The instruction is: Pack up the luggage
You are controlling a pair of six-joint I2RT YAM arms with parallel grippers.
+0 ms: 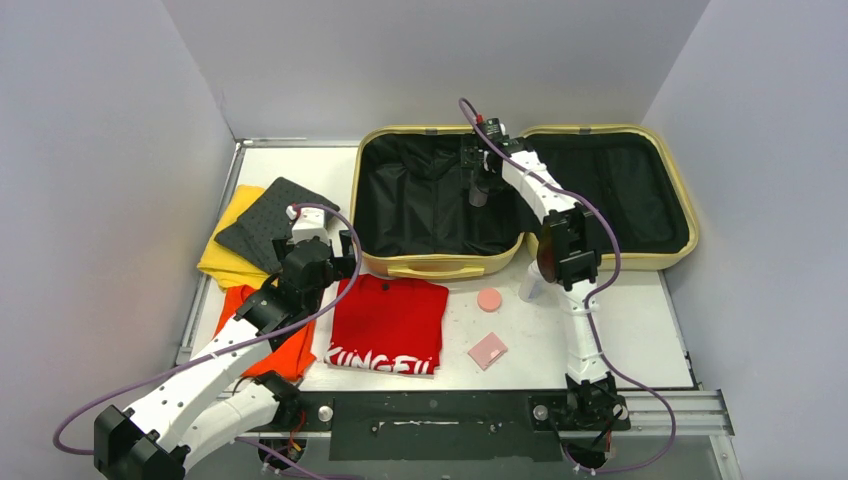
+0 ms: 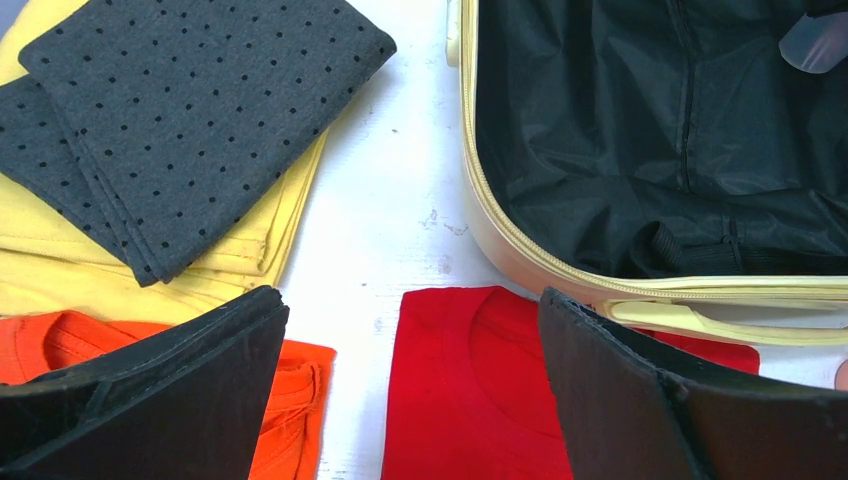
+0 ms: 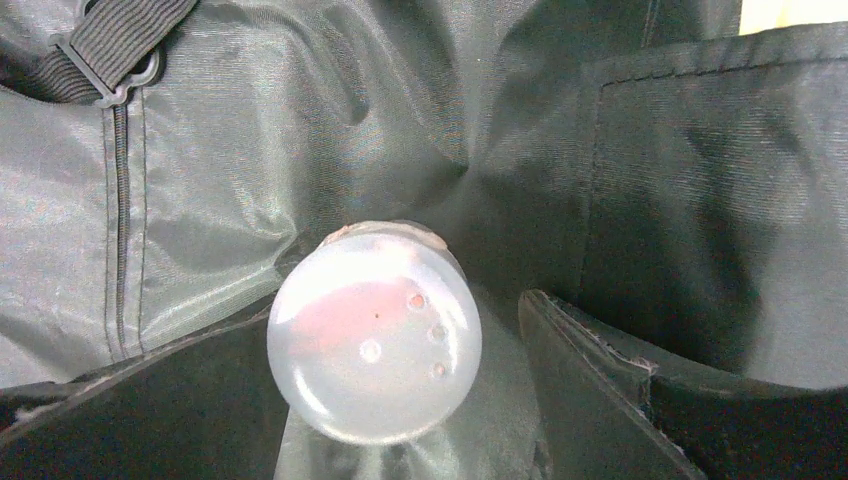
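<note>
The suitcase (image 1: 367,228) lies open, its black-lined halves side by side. In its left half is a translucent bottle (image 3: 375,335), seen end-on between the fingers of my right gripper. These fingers stand open, with a gap beside the bottle on the right; it looks close to the left finger. My left gripper hangs open and empty over the table, near the red shirt (image 1: 388,315). To its left lie the dark dotted garment (image 2: 210,130) on a yellow garment (image 2: 235,270), and an orange garment (image 2: 298,400).
A round pink item (image 1: 489,299), a flat pink packet (image 1: 488,350) and a white bottle (image 1: 531,284) sit on the table in front of the suitcase. The right half of the case is empty. Purple cables trail along both arms.
</note>
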